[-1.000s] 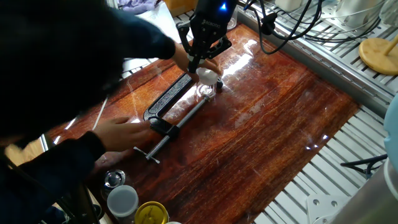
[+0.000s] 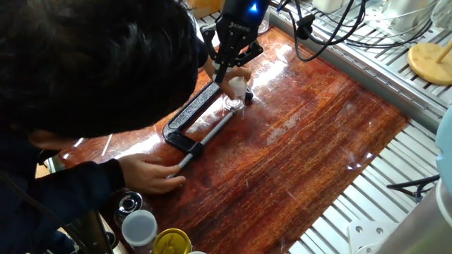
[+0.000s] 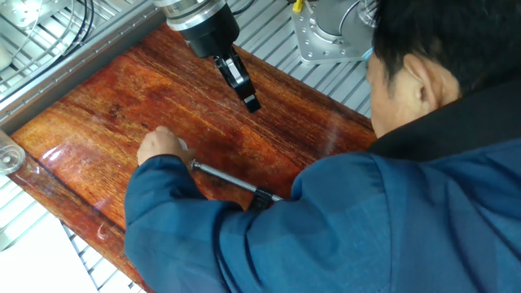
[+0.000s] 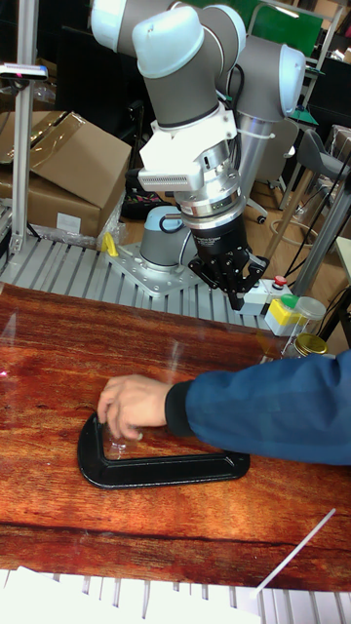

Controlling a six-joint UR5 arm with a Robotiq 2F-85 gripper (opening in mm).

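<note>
My gripper (image 2: 220, 75) hangs above the table with its fingertips together, and nothing shows between them. In the second exterior view the gripper (image 3: 253, 106) is clear of the person's hands and the objects. A black C-clamp (image 2: 191, 108) with a silver screw rod (image 3: 228, 177) lies on the wood-patterned tabletop (image 2: 311, 134). At the far end of its screw, a person's hand holds a small whitish, translucent object (image 2: 238, 86). The person's other hand rests at the screw's handle end. In the third exterior view the forearm covers part of the clamp frame (image 4: 166, 473).
The person's head and arms lean over one side of the table. A translucent-lidded jar (image 2: 140, 227), a yellow-lidded jar (image 2: 172, 242) and a clear glass item (image 2: 129, 203) stand near the front edge. Bare tabletop lies to the right of the clamp.
The person's head moved right, over the table. The hand at the clamp's handle slid along and now covers the handle bar. My gripper stayed in place.
</note>
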